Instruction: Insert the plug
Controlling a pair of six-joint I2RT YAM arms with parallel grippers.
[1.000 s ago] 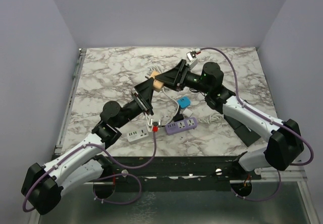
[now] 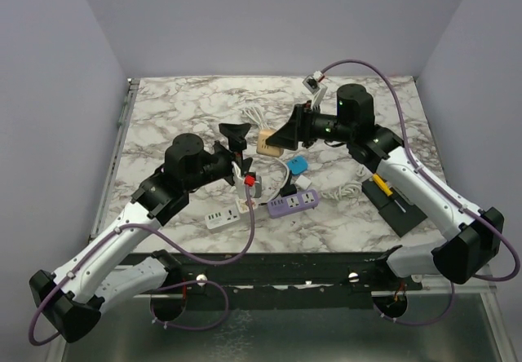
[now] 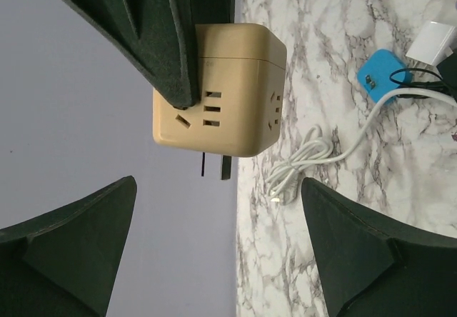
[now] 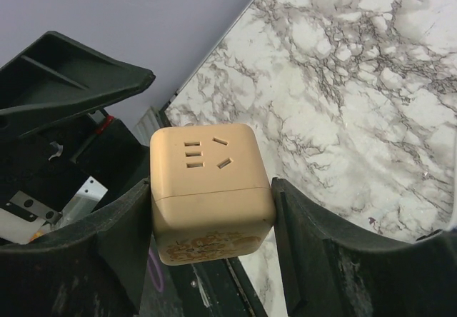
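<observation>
A cube-shaped beige plug adapter (image 2: 272,142) is held up above the table, with my right gripper shut on it. Its socket slots show in the right wrist view. In the left wrist view, flat metal prongs (image 3: 226,167) stick out below the cube (image 3: 232,96). My left gripper (image 2: 234,146) is open just left of the cube, apart from it, with nothing between its fingers. On the table lie a purple and white power strip (image 2: 292,203) and, partly hidden by the left arm, a white power strip (image 2: 222,218).
A blue plug (image 2: 297,165), a white block (image 2: 303,183) and a black plug (image 2: 288,189) lie near the purple strip. A white cable (image 3: 303,158) is coiled behind. Dark pouches (image 2: 395,207) with a yellow tool lie at right. The far table is clear.
My left gripper was close against the cube; it moved down and slightly right and now stands open, apart. The right gripper, still holding the cube, turned it and moved a little right and nearer the front.
</observation>
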